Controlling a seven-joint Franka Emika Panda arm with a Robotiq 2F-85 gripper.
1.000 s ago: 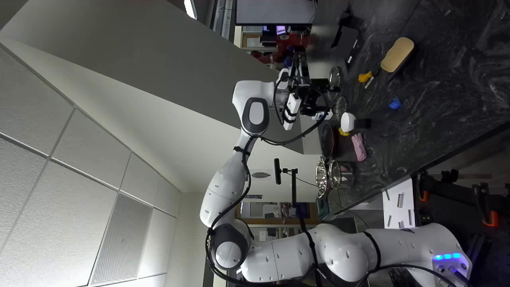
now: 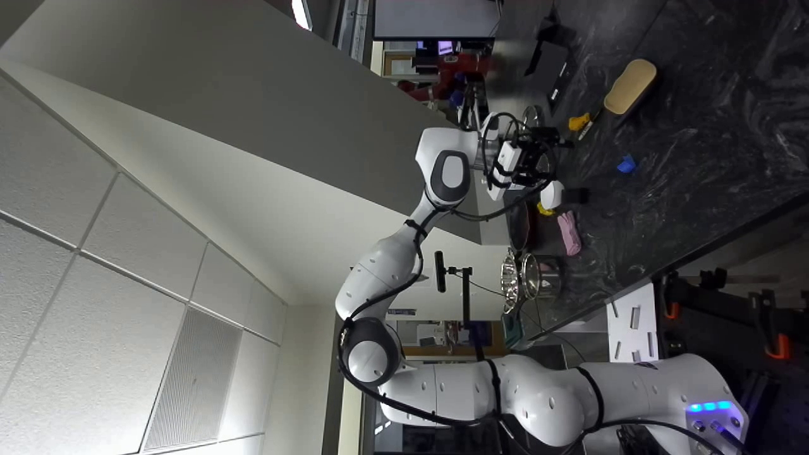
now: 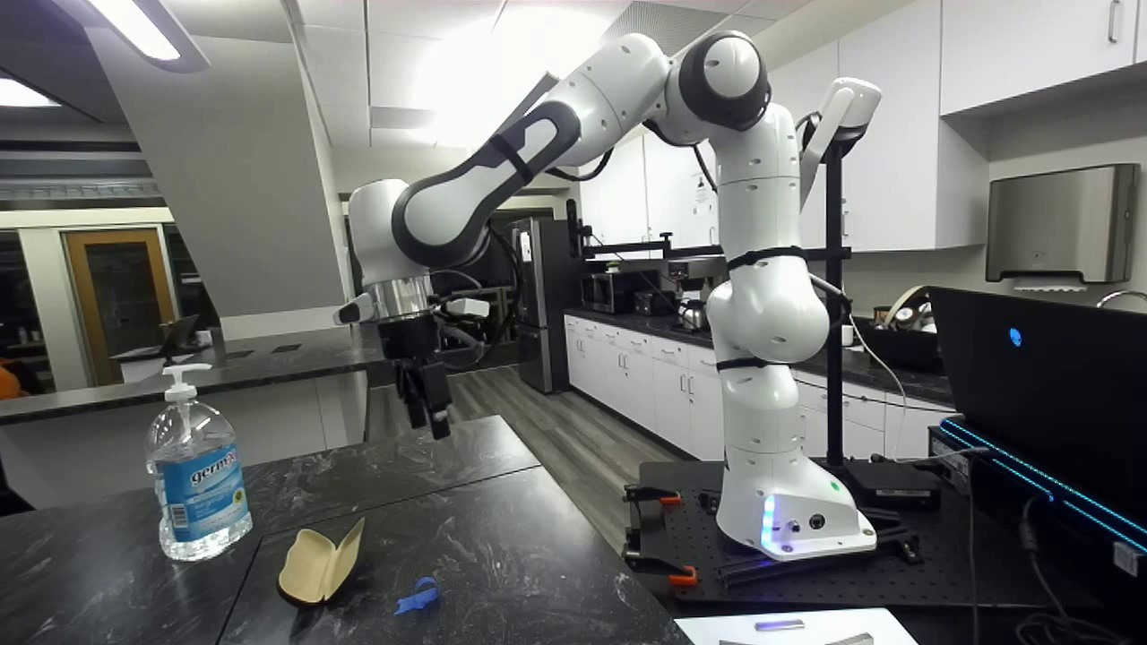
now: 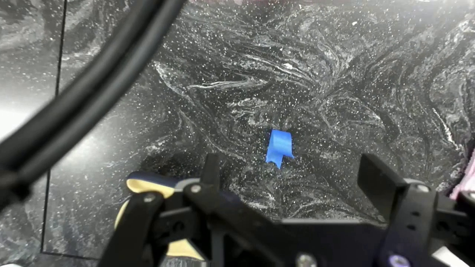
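Down in the wrist view, my gripper stands open, its two dark fingers wide apart with only air between them. Past the fingertips a small folded blue strip [image 4: 280, 147] lies on the black marbled counter [image 4: 285, 66]. An open tan-lined glasses case [image 4: 153, 184] shows behind the left finger, partly covered by it. The second exterior view has the gripper [image 3: 435, 430] above the counter, apart from the blue strip [image 3: 418, 596] and the open case [image 3: 320, 564]. In the first exterior view the blue strip [image 2: 626, 163] lies below the gripper.
A germ-gel pump bottle [image 3: 201, 484] stands on the counter. In the first exterior view, a white cup [image 2: 552, 194], a pink cloth [image 2: 569, 234], a yellow-handled tool [image 2: 579, 122] and steel pots [image 2: 531, 276] are spread around. Counter around the blue strip is bare.
The arm has come down toward the counter, bringing the gripper closer to the blue strip. Objects on the counter have stayed where they were.
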